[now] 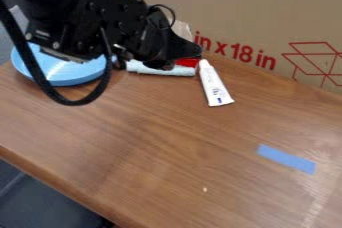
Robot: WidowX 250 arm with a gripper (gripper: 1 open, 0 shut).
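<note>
My black gripper (163,52) hangs over the back of the table at upper centre, above a white cloth (154,69) and a red object (187,62) that it largely covers; its fingertips are too dark to make out what, if anything, is between them. A white tube (214,84) lies on the wood just to the right. The blue plate (67,73) at the left is partly hidden behind the arm and its cable.
A cardboard box (274,32) stands along the back. A strip of blue tape (286,159) lies at the right. The wooden table (147,152) is clear in the middle and front; its edge runs along the lower left.
</note>
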